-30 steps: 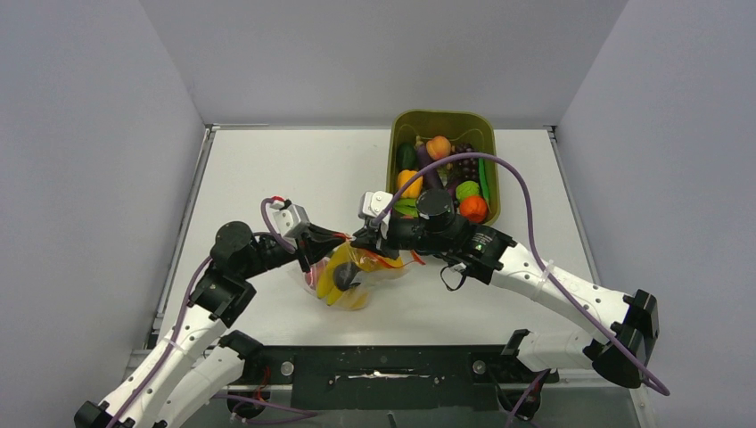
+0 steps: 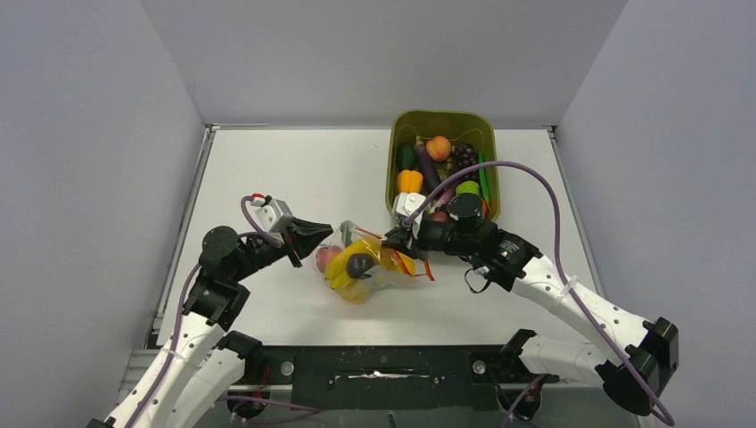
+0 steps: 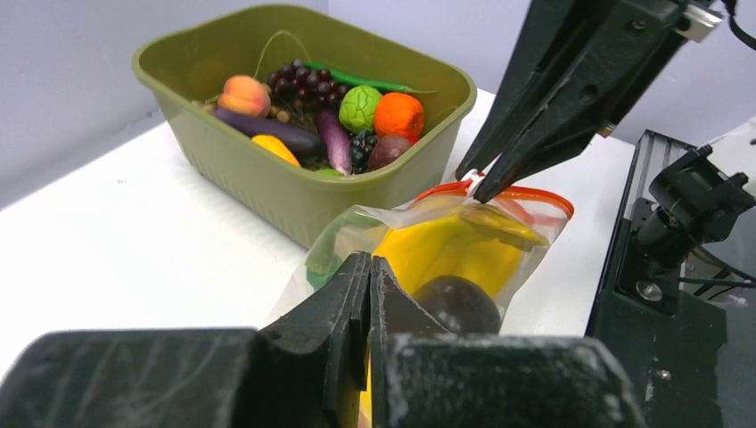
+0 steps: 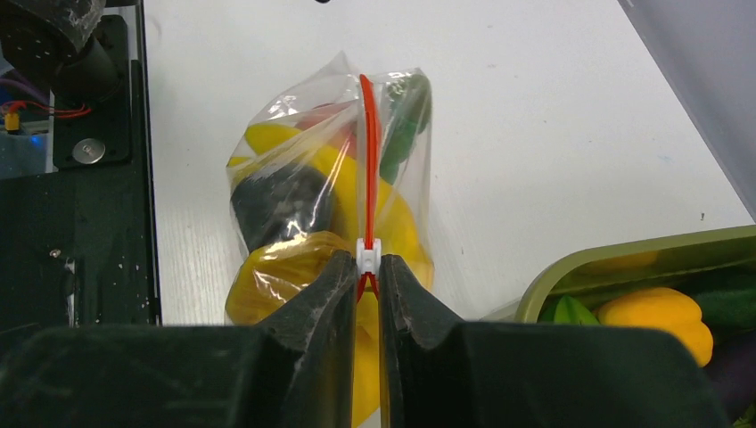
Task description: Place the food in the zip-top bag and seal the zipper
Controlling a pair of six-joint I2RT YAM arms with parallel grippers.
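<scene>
The clear zip bag [image 2: 357, 263] lies mid-table with yellow food, a dark round item [image 3: 456, 303] and reddish pieces [image 2: 326, 257] inside. My right gripper is shut on the bag's white slider [image 4: 368, 252]. From the slider, the red zipper strip [image 4: 367, 152] runs away as one line toward the bag's far end; on the near side it shows as two red strands. My left gripper is shut, nothing visible between its fingertips, just left of the bag in the top view [image 2: 328, 230]. A green item [image 4: 406, 125] shows near the bag's far corner.
An olive bin [image 2: 443, 116] of assorted produce stands behind the bag, close to the right arm. White table is open at the back left [image 2: 285, 169]. A dark frame [image 2: 379, 374] borders the front edge.
My left gripper has drawn back leftward, off the zipper's end. The right gripper has shifted right, and the bag has moved right with it.
</scene>
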